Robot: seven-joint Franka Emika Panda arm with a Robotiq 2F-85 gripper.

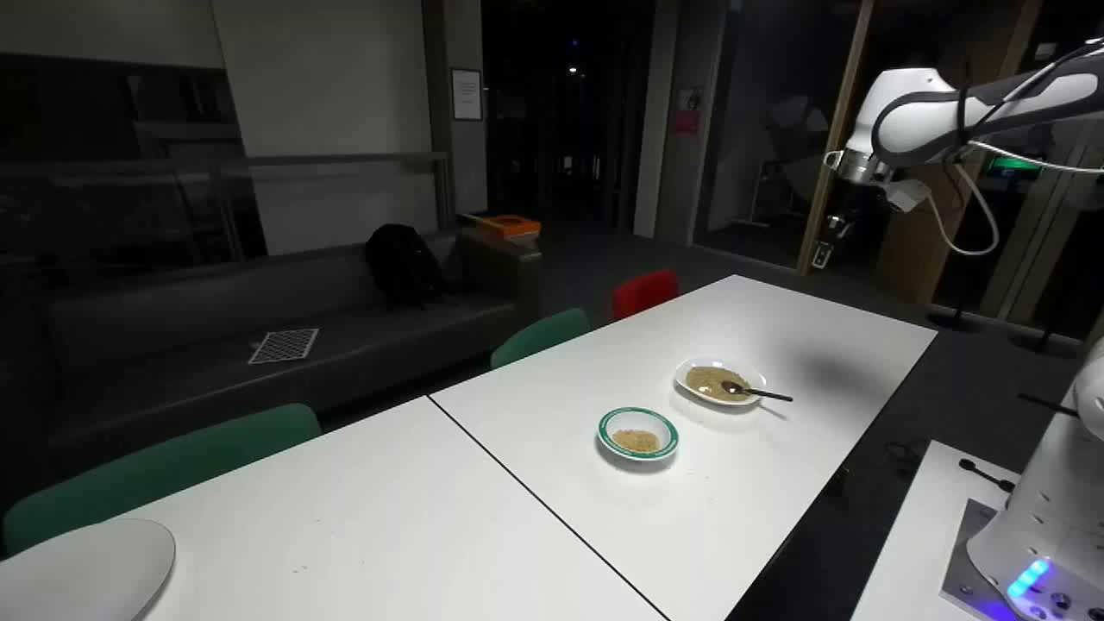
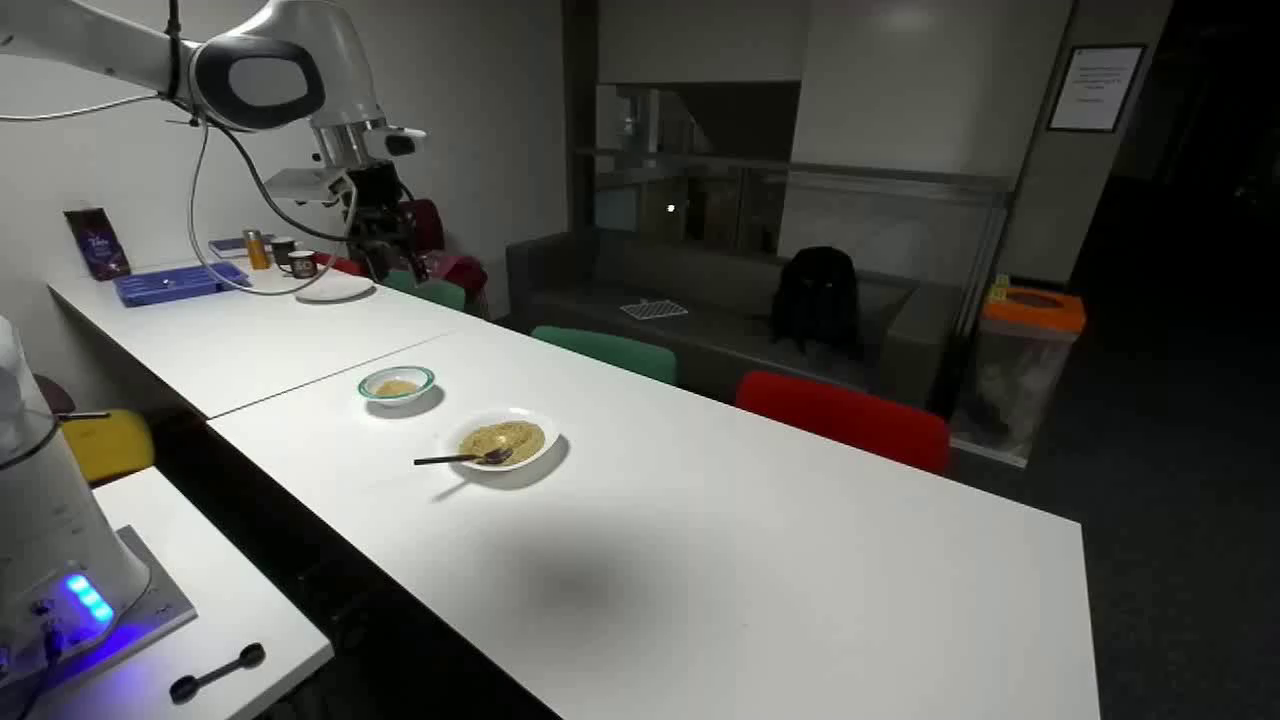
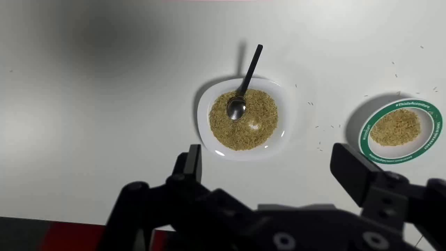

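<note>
High above the white table, my gripper is open, with nothing between its widely spread fingers. Below it in the wrist view lies a white plate [image 3: 288, 104] with a layer of brown grain [image 3: 255, 134]. A dark-handled spoon [image 3: 251, 69] rests in the plate, its bowl on the grain and its handle sticking out past the rim. To the right is a white bowl with a green rim [image 3: 436, 121], holding a smaller heap of grain [image 3: 396, 129]. Exterior view 1 shows the gripper [image 1: 823, 254] well clear of the plate [image 1: 685, 382] and the bowl [image 1: 603, 435].
Loose grains are scattered on the table [image 2: 780, 576] around the bowl. A blue tray [image 2: 180, 284], cups and another plate [image 2: 336, 288] stand at the far end. Green and red chairs line one long side. Much of the tabletop is bare.
</note>
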